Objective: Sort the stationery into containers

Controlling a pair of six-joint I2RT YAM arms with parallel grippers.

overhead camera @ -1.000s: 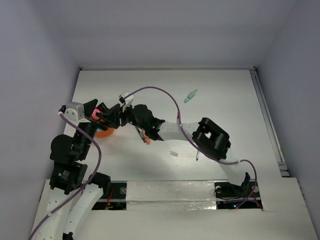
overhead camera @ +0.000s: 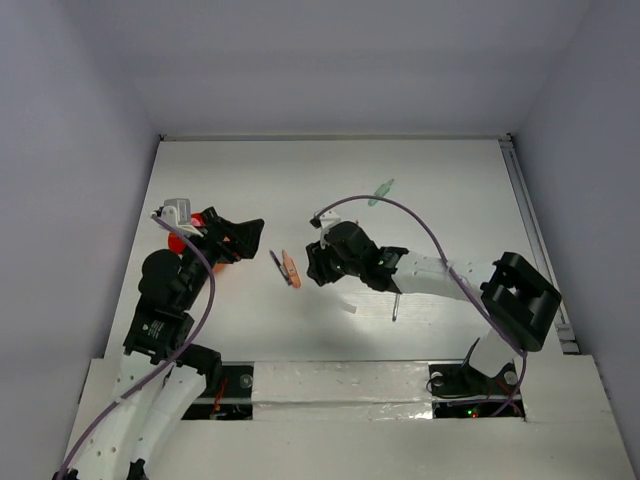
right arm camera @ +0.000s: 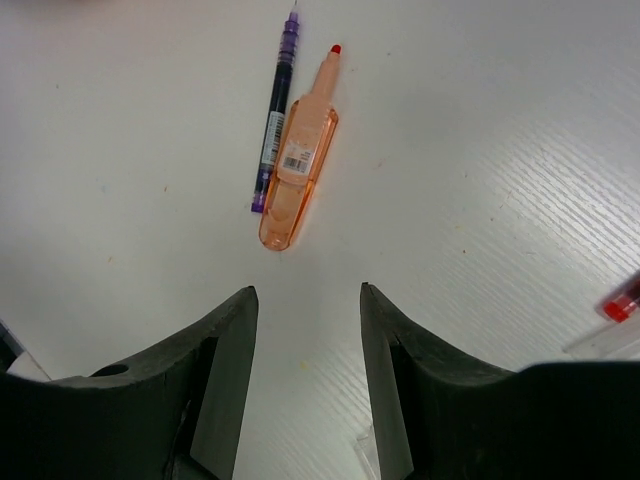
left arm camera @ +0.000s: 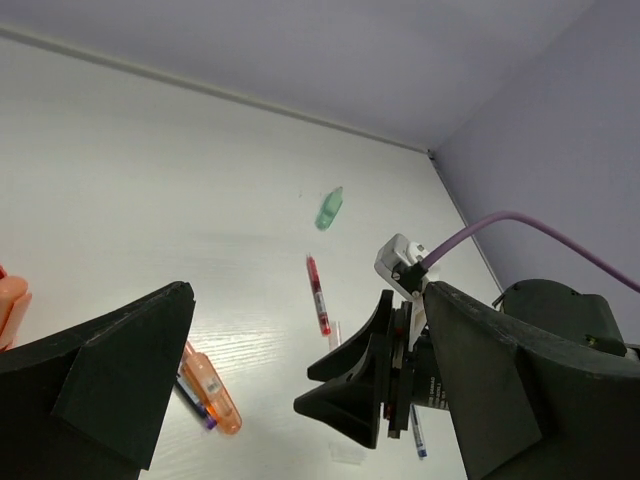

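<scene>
An orange highlighter lies beside a dark purple pen on the white table. Right of them are a red pen, a partly hidden clear item and a slim pen; a green highlighter lies farther back. My left gripper is open above a red-orange container at the left, mostly hidden by the arm. My right gripper hovers just right of the orange highlighter, fingers apart with nothing between them.
Grey walls enclose the white table. The back and back-left of the table are mostly bare.
My right gripper has moved right and down from beside the left gripper and container to near the highlighter. The left gripper has shifted slightly right.
</scene>
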